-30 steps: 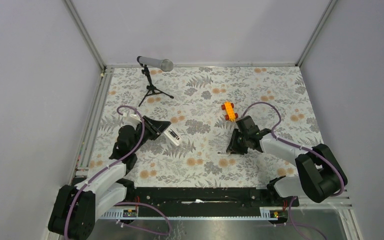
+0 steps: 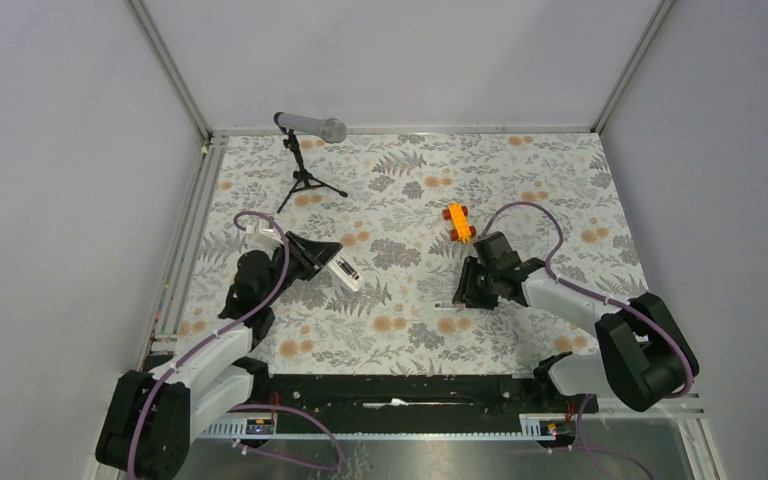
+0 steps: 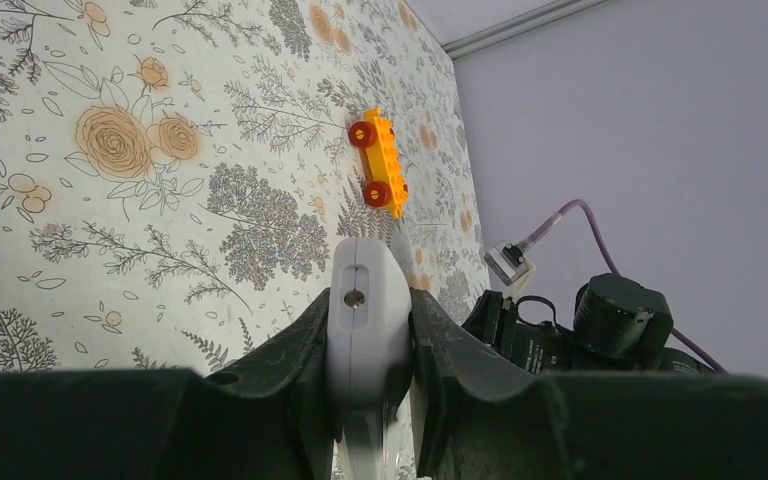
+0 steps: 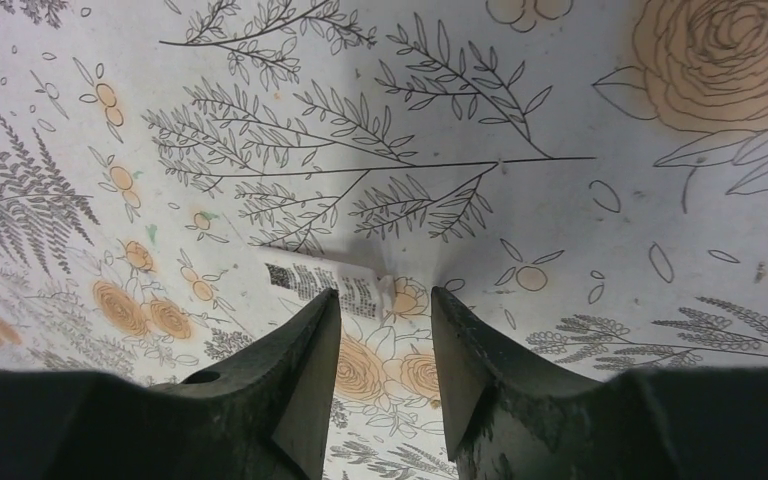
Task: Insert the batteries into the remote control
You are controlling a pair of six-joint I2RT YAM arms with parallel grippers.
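Note:
The white remote control [image 2: 345, 271] is held by my left gripper [image 2: 325, 255] at the left of the table; the left wrist view shows its rounded end [image 3: 368, 310] between the fingers. A small white object [image 4: 325, 282] with printed markings lies on the floral tabletop at centre right. My right gripper hangs just over it, fingertips apart around its right end, part open, with nothing visibly gripped. In the top view that battery [image 2: 444, 305] is partly hidden by the right gripper.
An orange toy car [image 2: 460, 221] with red wheels stands behind the right gripper. A grey cylinder on a black tripod [image 2: 310, 128] stands at the back left. The middle and back right of the table [image 2: 540, 170] are mostly clear.
My right gripper and arm have shifted slightly. My left gripper and the remote have stayed in place.

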